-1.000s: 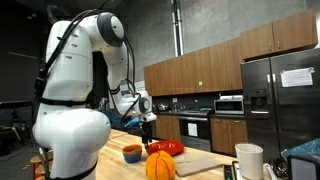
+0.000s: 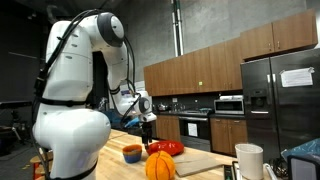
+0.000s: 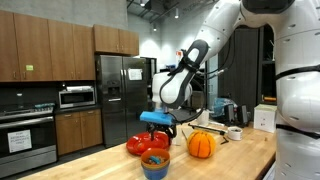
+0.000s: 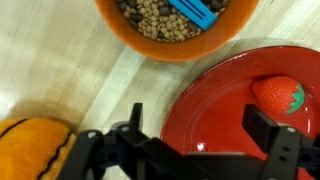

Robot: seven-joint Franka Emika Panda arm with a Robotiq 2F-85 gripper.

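My gripper hangs open above the near part of a red plate (image 4: pixel 215 105), its two fingers wide apart with nothing visible between them. On the plate's right side in the wrist view lies a red strawberry (image 4: pixel 275 94) with a green top. An orange-rimmed bowl (image 4: pixel 180 50) beside the plate holds brown and pale bits and a blue object (image 4: pixel 197 12); from outside, the bowl (image 3: pixel 155 171) looks blue. At lower left in the wrist view is an orange pumpkin (image 4: pixel 32 150) with black markings. The gripper body hides part of the plate.
A white container (image 2: pixel 249 161) stands on the right of the table in exterior view 1. Bare wooden tabletop (image 4: pixel 110 85) shows between pumpkin, bowl and plate. Cabinets and a dark fridge (image 3: pixel 123 85) stand well behind the table.
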